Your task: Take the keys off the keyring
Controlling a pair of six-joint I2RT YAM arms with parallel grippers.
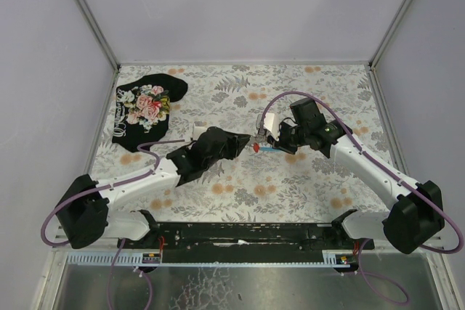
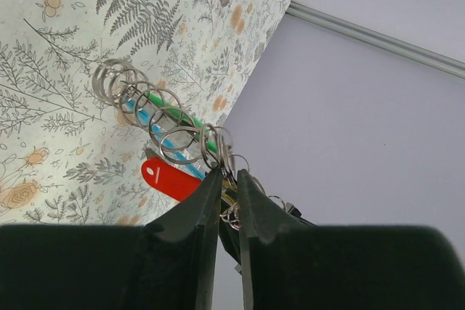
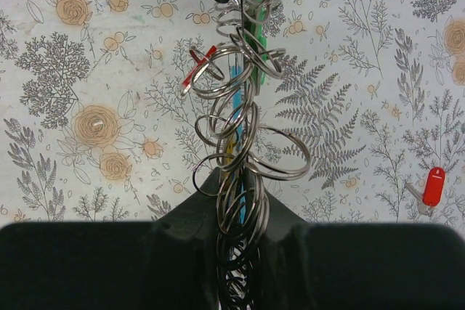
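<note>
A tangle of steel rings with blue, green and red keys hangs between my grippers near the table's middle. My right gripper is shut on the ring bunch, its end filling the bottom of the right wrist view. My left gripper reaches in from the left; in the left wrist view its fingertips are close together at the rings, by a red key. Whether they grip anything is unclear. A loose red key lies on the table.
A black cloth with a flower print lies at the left of the patterned table. The front middle of the table is clear.
</note>
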